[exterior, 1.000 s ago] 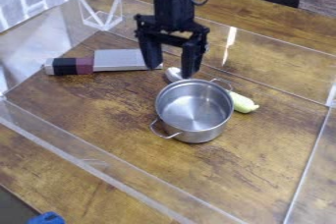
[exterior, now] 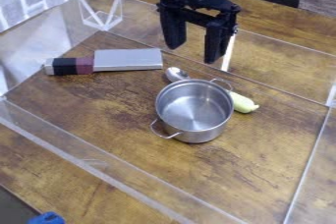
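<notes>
My black gripper (exterior: pixel 195 33) hangs open over the back middle of the wooden table, its two fingers apart with nothing seen between them. Below it a steel pot (exterior: pixel 194 114) with wire handles stands on the table. A small silvery spoon (exterior: pixel 175 74) lies just behind the pot, and a pale green-yellow vegetable (exterior: pixel 243 103) lies at its right side.
A grey flat cleaver-like object (exterior: pixel 128 59) with a dark handle lies at the left. A clear plastic piece (exterior: pixel 101 12) is at the back left, a blue object (exterior: pixel 45 218) at the bottom left corner. Clear panels edge the work area. The front table is otherwise clear.
My gripper has risen and moved slightly toward the back and right, away from the pot. The objects on the table look unmoved.
</notes>
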